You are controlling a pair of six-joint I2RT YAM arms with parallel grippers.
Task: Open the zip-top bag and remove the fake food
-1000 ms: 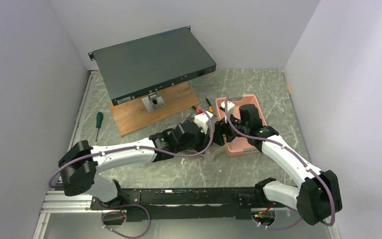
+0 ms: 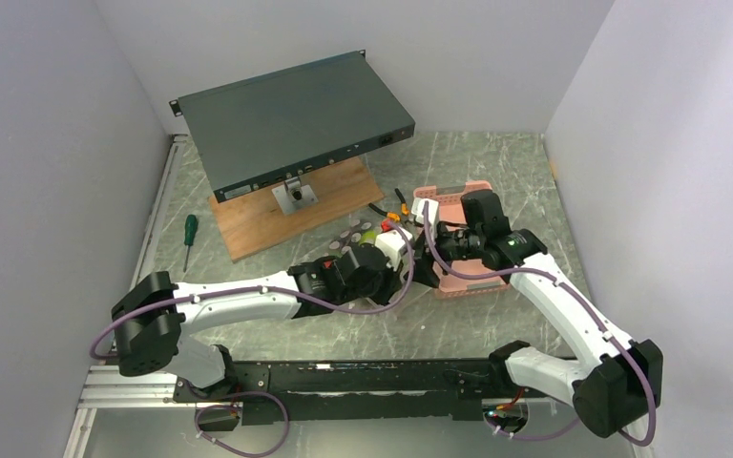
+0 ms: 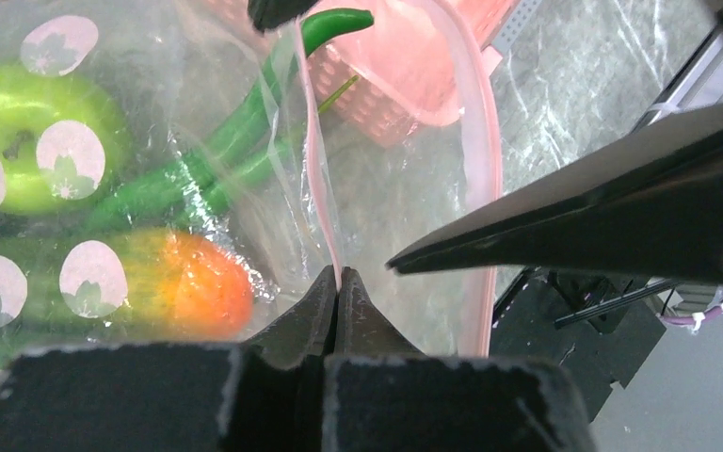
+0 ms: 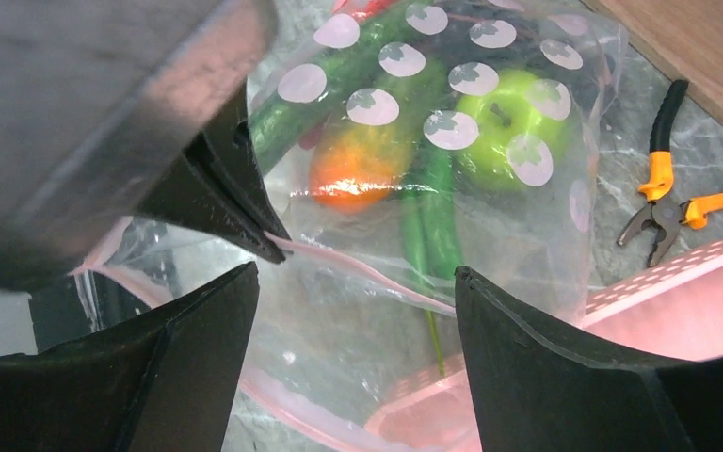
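Note:
The clear zip top bag (image 4: 527, 235) holds a green apple (image 4: 490, 141), long green peppers (image 4: 438, 221), an orange-tipped vegetable (image 4: 353, 174) and another green item. My left gripper is shut on the bag's pink-edged rim, seen in both wrist views. My right gripper is open around the upper part of the bag, its fingers either side of the pink strip; in the left wrist view its dark fingers reach in from the right. The bag's lower edge forms a wide loop beside the strip.
A pink basket (image 2: 477, 286) lies under and beside the bag's right end. Pliers (image 4: 659, 212), a wooden board (image 2: 344, 191) with a mounted dark panel (image 2: 291, 114), and a screwdriver (image 2: 190, 234) are around it. The front left table is clear.
The right arm has shifted slightly in the top view, its wrist a little higher and to the right. The left arm has moved slightly at the wrist.

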